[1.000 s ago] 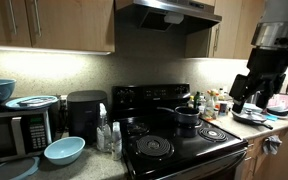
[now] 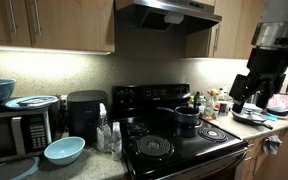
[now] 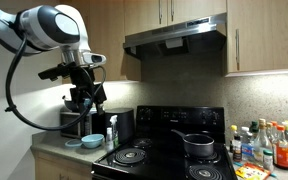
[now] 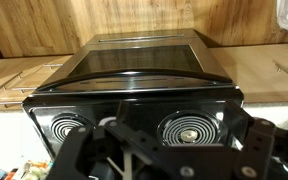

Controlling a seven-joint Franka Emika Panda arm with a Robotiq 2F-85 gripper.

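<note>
My gripper hangs in the air in front of the stove, clear of everything. Its two fingers stand apart in the wrist view, with only the black stove far below showing in the gap. A dark pot with a long handle rests on a back burner of the stovetop, apart from the gripper. On the counter left of the stove sits a light blue bowl, empty as far as I can see.
Spray bottles stand between bowl and stove, in front of a black appliance. A microwave is at far left. Several bottles crowd the right counter. The range hood overhangs the stove. The front burners are bare.
</note>
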